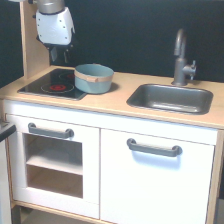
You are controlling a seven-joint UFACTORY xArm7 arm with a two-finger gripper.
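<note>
My gripper [58, 52] is at the top left, above the stove [56, 85] with its red ring; its fingers are dark and small, so their state is hard to make out. A blue-grey pot [93, 78] with a tan rim band stands on the counter at the right edge of the stove, below and to the right of the gripper.
A steel sink [170, 106] with a tap [181, 62] is on the right of the wooden counter [125, 82]. Below are a white door [150, 180] with a handle and a windowed door with a handle, a shelf [55, 160] showing through it.
</note>
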